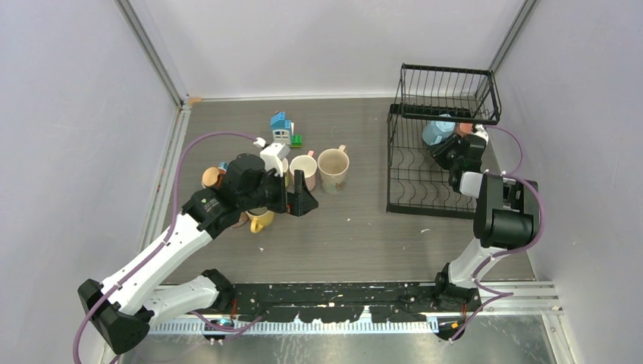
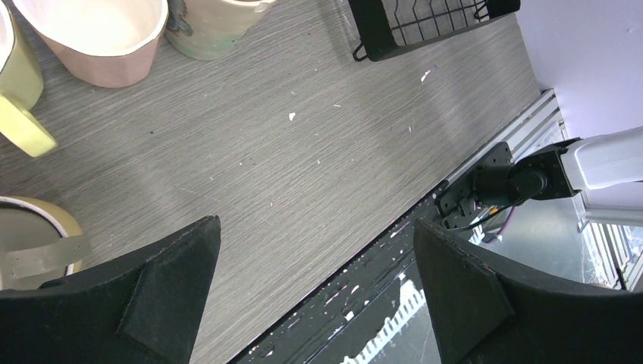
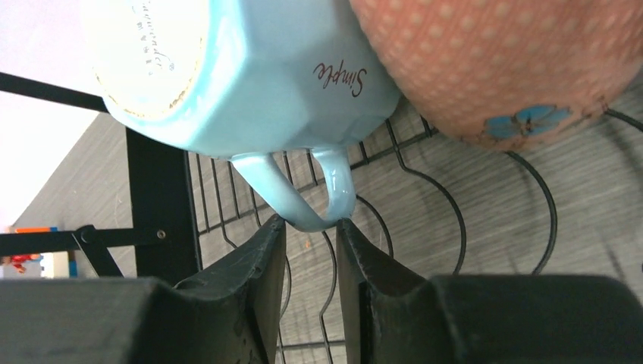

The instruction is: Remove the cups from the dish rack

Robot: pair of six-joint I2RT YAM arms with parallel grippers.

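Observation:
In the black dish rack at the right, a light blue cup sits beside a pink dotted cup. My right gripper is shut on the blue cup's handle, which hangs downward in the right wrist view. My left gripper stands open over the table beside several cups outside the rack: a tall cream mug, a pink cup, and a yellow cup among them.
A small toy house stands at the back left-centre. The table is clear in front of the mugs and left of the rack. The rack's upper tier overhangs the back of the lower one. Walls enclose the sides.

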